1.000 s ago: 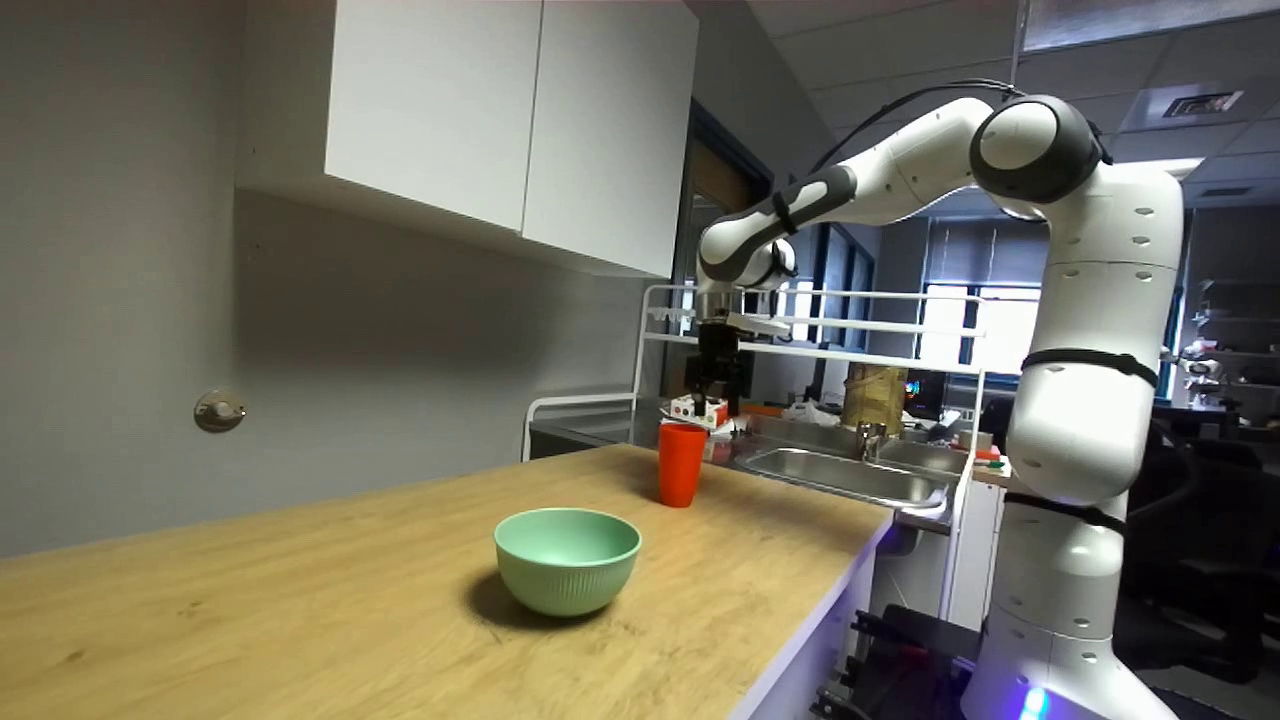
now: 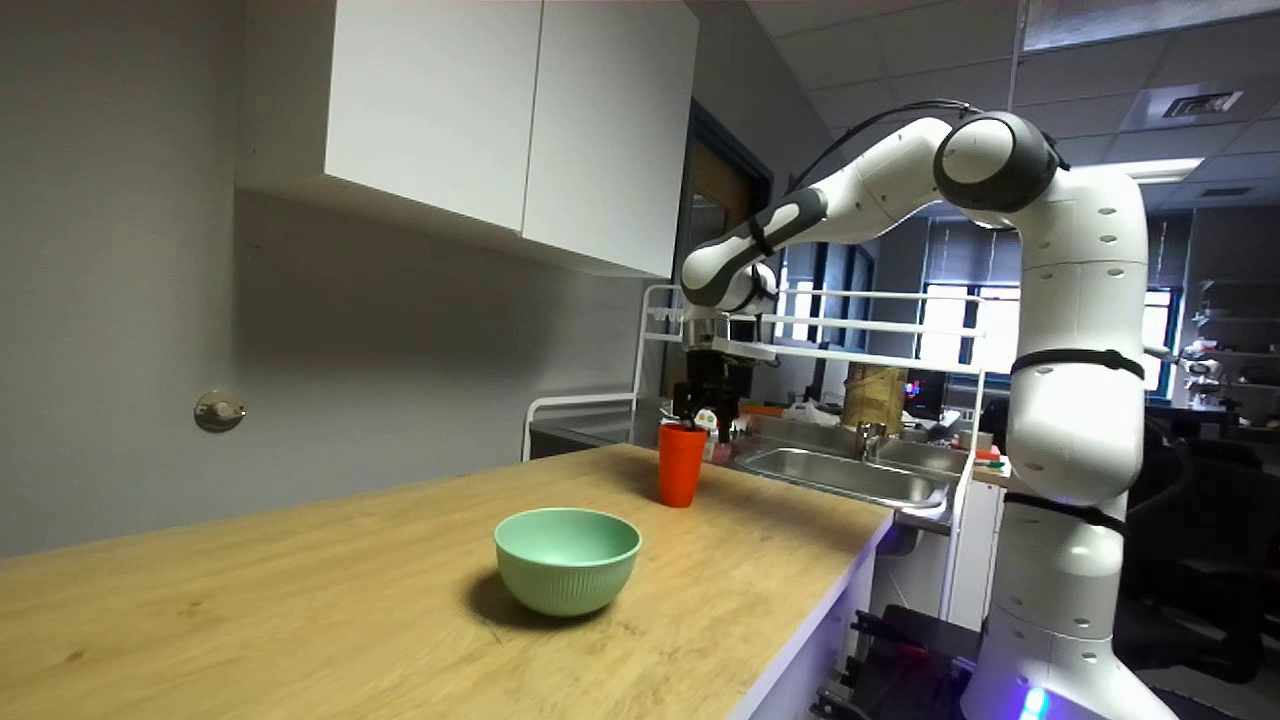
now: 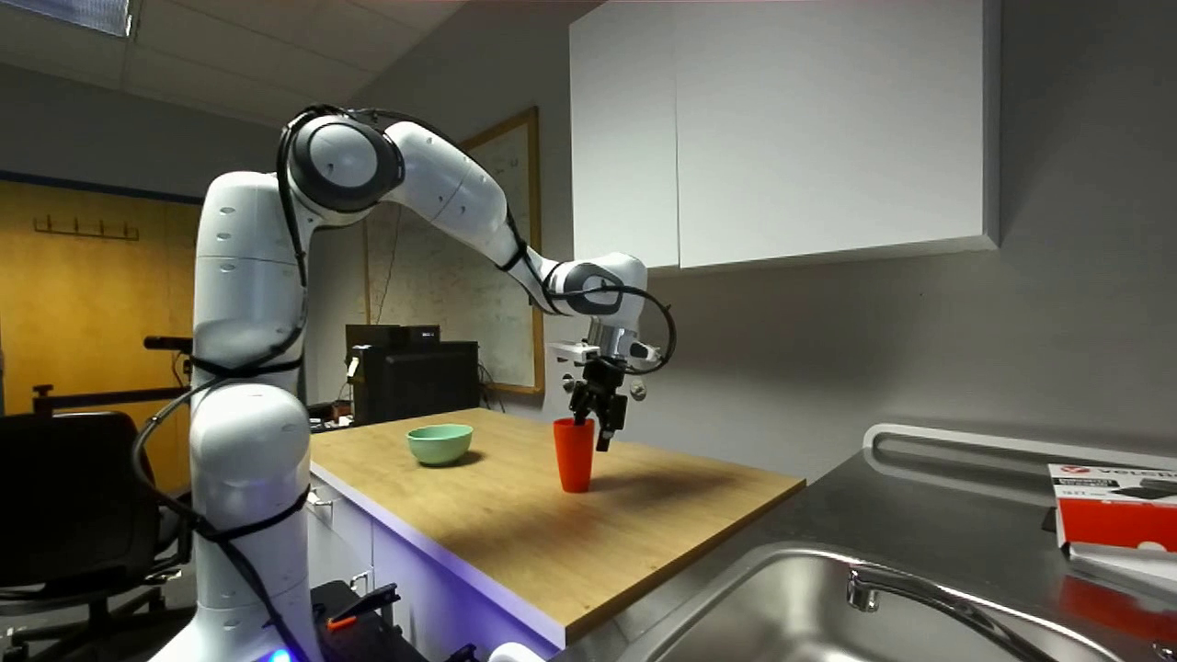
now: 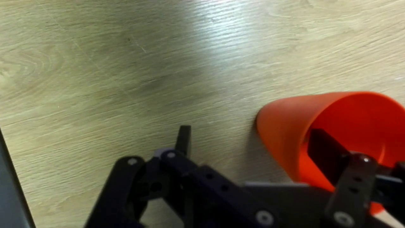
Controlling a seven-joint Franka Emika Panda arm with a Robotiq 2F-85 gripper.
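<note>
An orange-red cup (image 2: 680,468) stands upright on the wooden counter. My gripper (image 3: 596,428) is at its rim, pointing down with the fingers open. In the wrist view one fingertip (image 4: 322,152) reaches inside the mouth of the cup (image 4: 281,125), while the other finger (image 4: 183,138) hangs outside over bare wood, so the near wall lies between them with a wide gap. A pale green bowl (image 2: 567,562) rests upright on the counter, apart from the cup; its inside looks empty from exterior view 1.
White cabinets (image 3: 817,132) hang on the wall above the counter. Beyond the counter's end lies a steel sink (image 3: 761,612) with a faucet (image 3: 938,601). The wooden counter (image 2: 276,600) is clear around the bowl and cup.
The arm has come down and to the left in exterior view 1, bringing the gripper from above and behind the cup to its rim. Cup and bowl have stayed put.
</note>
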